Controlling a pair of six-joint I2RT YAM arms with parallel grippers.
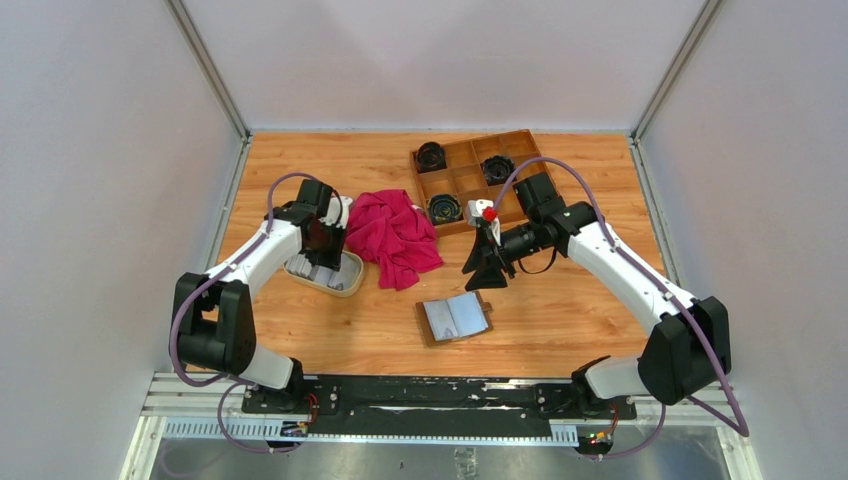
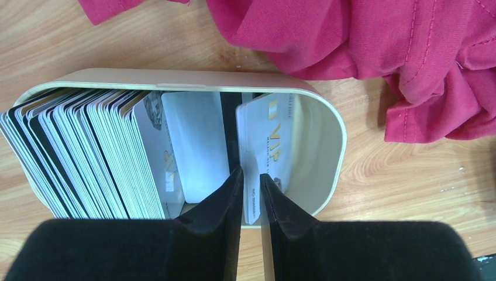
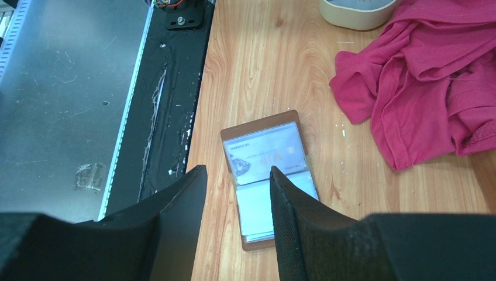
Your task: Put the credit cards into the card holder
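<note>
A cream box (image 2: 320, 152) of cards stands at the table's left, with a packed stack (image 2: 93, 152) and a few looser cards, one marked VIP (image 2: 275, 134). My left gripper is down at that VIP card, fingertips a small way apart; whether they grip it I cannot tell. The brown card holder (image 3: 260, 120) lies open at front centre, its clear sleeves showing a card in the right wrist view. My right gripper hangs over that area, open, with nothing visible between its fingers.
A crumpled pink cloth (image 1: 390, 240) lies right of the box. A wooden compartment tray (image 1: 468, 180) with black round items stands at the back. The table's right part and front left are bare.
</note>
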